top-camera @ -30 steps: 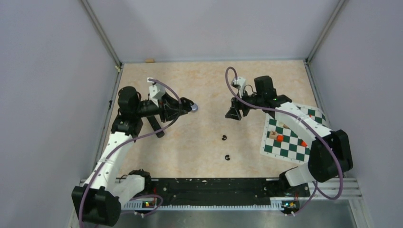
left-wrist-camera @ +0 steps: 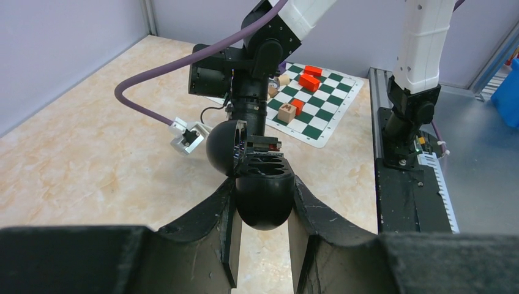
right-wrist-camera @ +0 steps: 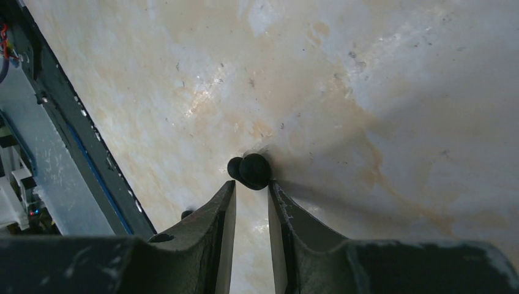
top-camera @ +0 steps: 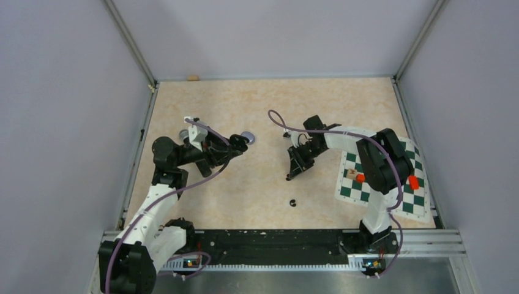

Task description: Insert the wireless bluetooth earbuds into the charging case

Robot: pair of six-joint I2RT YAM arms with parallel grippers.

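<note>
The black charging case [left-wrist-camera: 264,191] has its round lid [left-wrist-camera: 227,147] up, and empty-looking slots face upward. My left gripper [top-camera: 237,144] is shut on it, above the left half of the table. One black earbud [right-wrist-camera: 254,169] lies on the table at the fingertips of my right gripper. Those fingers stand partly apart; the right tip is close against the earbud, though contact is unclear. A second earbud [top-camera: 292,203] rests nearer the table's front edge; in the right wrist view a finger partly covers it.
A green-and-white checkered board [top-camera: 349,193] with red and wooden blocks occupies the right side, under the right arm. A small grey-lilac round object [top-camera: 248,137] is beyond the left gripper. Bare tabletop [top-camera: 251,196] lies between the arms.
My right gripper has come down and toward the front, reaching the farther earbud. The left gripper, with the case, has shifted slightly. The nearer earbud has stayed put.
</note>
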